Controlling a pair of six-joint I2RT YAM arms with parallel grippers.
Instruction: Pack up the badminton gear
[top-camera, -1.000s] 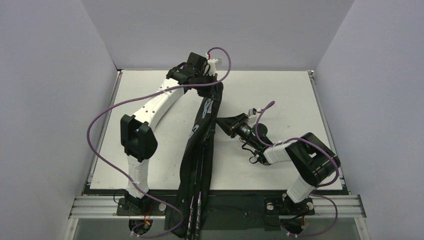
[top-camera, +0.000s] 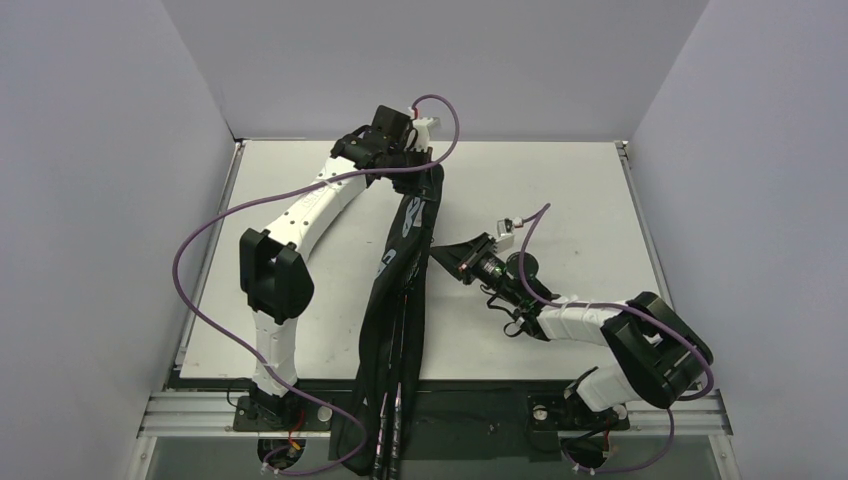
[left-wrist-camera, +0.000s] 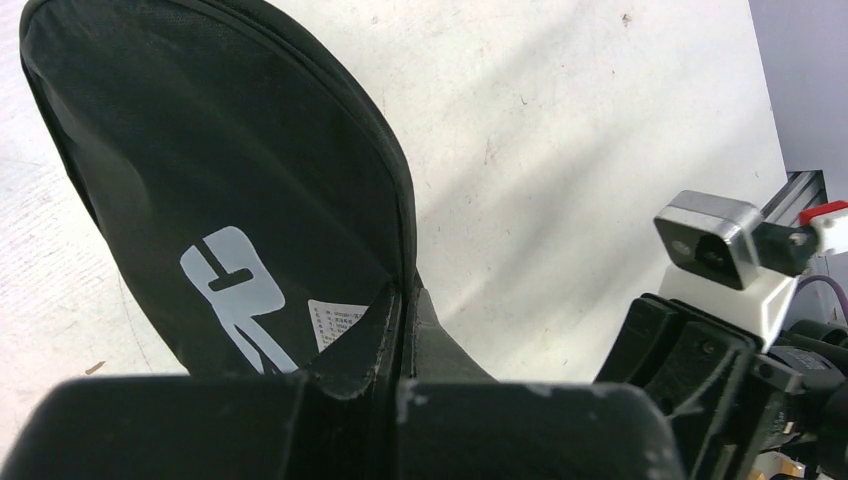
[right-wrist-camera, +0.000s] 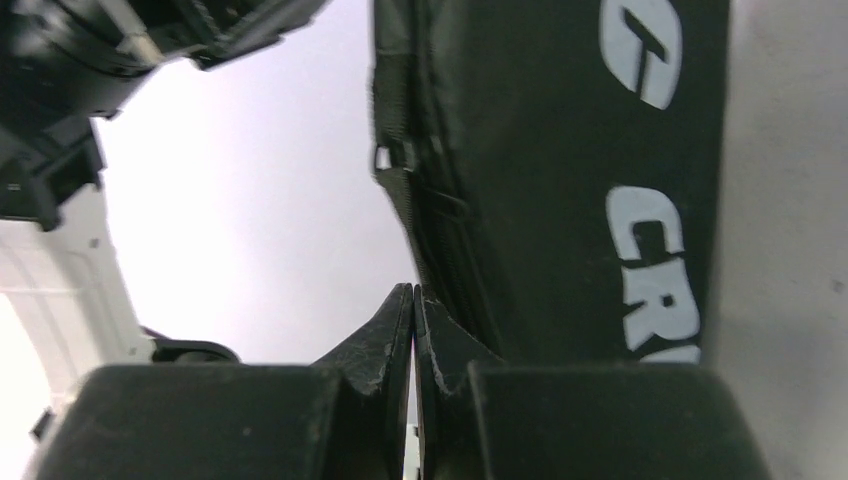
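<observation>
A long black racket bag (top-camera: 378, 300) with grey lettering stands on edge down the middle of the table, its near end hanging past the table's front edge. Racket shafts (top-camera: 395, 425) show in its open slit. At the far end, my left gripper is shut on the bag's rim, with the printed side (left-wrist-camera: 230, 160) left of the fingers. My right gripper is shut with nothing between its fingers. In the right wrist view the bag's seam and strap buckle (right-wrist-camera: 395, 158) lie beyond the fingertips, outside them.
The white table (top-camera: 560, 185) is bare on the bag's right apart from my right arm (top-camera: 575, 320). Grey walls (top-camera: 770, 240) enclose both sides. Purple cables loop from each arm, the left one (top-camera: 300, 190) crossing above the bag.
My right gripper has closed at the right side of the bag without catching hold of it. My right arm has swung outward and its gripper has turned and shifted slightly. The left gripper has stayed on the bag.
</observation>
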